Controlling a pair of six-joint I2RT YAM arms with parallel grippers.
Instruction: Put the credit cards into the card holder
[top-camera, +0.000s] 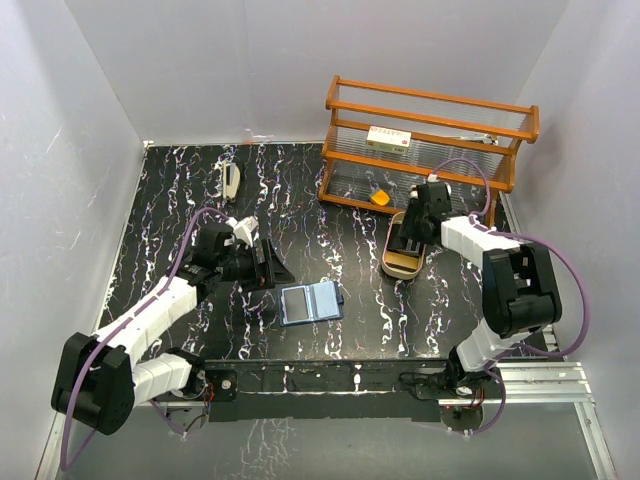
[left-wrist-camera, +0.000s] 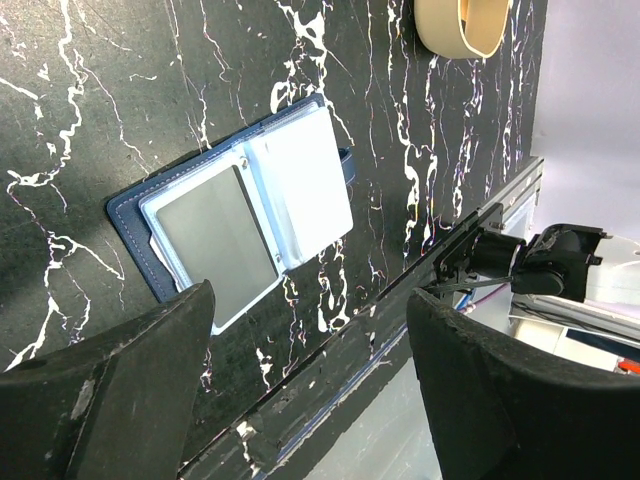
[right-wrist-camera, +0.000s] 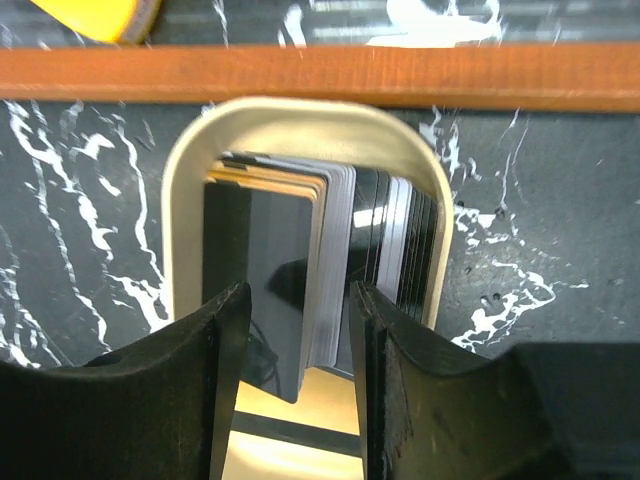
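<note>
A blue card holder (top-camera: 297, 305) lies open on the black marble table, clear sleeves facing up, seen closer in the left wrist view (left-wrist-camera: 215, 235). My left gripper (top-camera: 270, 265) hangs above and left of it, fingers apart with nothing between them. An oval tan box (top-camera: 400, 265) at the right holds a stack of cards (right-wrist-camera: 255, 270), dark, silver and gold-edged. Over this stack is my right gripper, open, its fingertips close to the cards; whether they touch cannot be told.
A wooden rack (top-camera: 430, 114) at the back carries a white box (top-camera: 388, 139) and a yellow object (top-camera: 379, 196). A pale device (top-camera: 229, 180) lies at the back left. The middle of the table is clear.
</note>
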